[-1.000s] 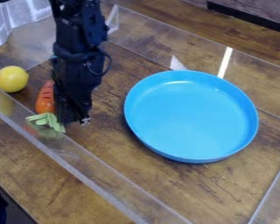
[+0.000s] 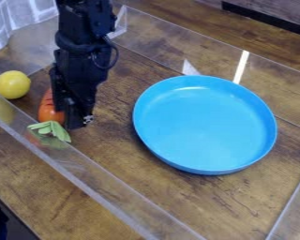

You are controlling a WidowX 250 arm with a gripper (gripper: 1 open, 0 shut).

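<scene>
The black gripper (image 2: 78,111) hangs low over a carrot toy (image 2: 49,110) with pale green leaves at the left of the camera view. Its fingers are beside and partly in front of the carrot; whether they touch it, and how far apart they are, I cannot make out. A yellow lemon-like object (image 2: 12,83) lies to the left of the carrot. A large blue plate (image 2: 202,124) sits to the right of the gripper.
Clear low walls surround the wooden work surface (image 2: 178,202), one running diagonally past the carrot at the lower left. Bare wood shows behind the plate and in front of it.
The gripper has shifted slightly and its fingers look a little different in pose. The carrot, lemon and plate appear in the same places.
</scene>
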